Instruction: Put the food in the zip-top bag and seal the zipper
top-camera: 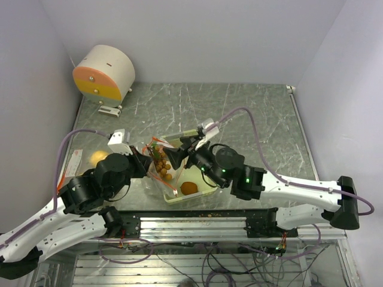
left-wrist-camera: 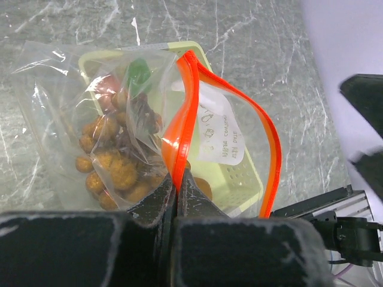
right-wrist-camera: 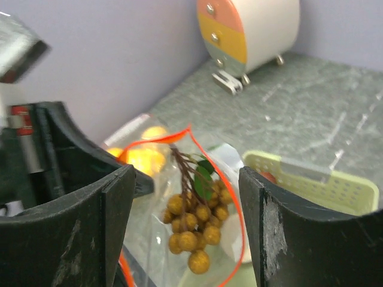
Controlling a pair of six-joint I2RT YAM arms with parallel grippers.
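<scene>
A clear zip top bag with an orange-red zipper (left-wrist-camera: 190, 107) gapes open at its mouth. My left gripper is shut on one side of that orange rim. Inside the bag lies a bunch of round brown fruit (left-wrist-camera: 119, 173) with dark stems and a green piece (right-wrist-camera: 203, 180). My right gripper stands open over the bag's mouth, to the right of the left gripper in the top view, with nothing held. Under and beside the bag is a pale green basket (left-wrist-camera: 248, 185) with a brown round item (top-camera: 189, 188) in it.
A striped, rounded box (top-camera: 105, 72) stands at the back left. Yellow items (right-wrist-camera: 146, 158) lie on the left, partly behind the left gripper. The grey marble table (top-camera: 251, 119) is otherwise clear at the back and right.
</scene>
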